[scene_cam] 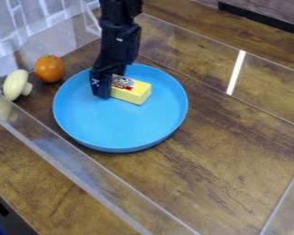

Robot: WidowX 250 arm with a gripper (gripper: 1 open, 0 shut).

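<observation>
A blue round plate (120, 125) lies on the wooden table. On its upper part rests a yellow box (132, 91) with a red and white label. The black gripper (107, 81) reaches down from the top over the plate's upper rim, open, at the box's left end. Whether its fingers touch the box is unclear.
An orange fruit (49, 68) and a pale oblong object (16, 84) lie left of the plate, near a clear plastic edge along the left side. The right of the table (235, 138) is clear.
</observation>
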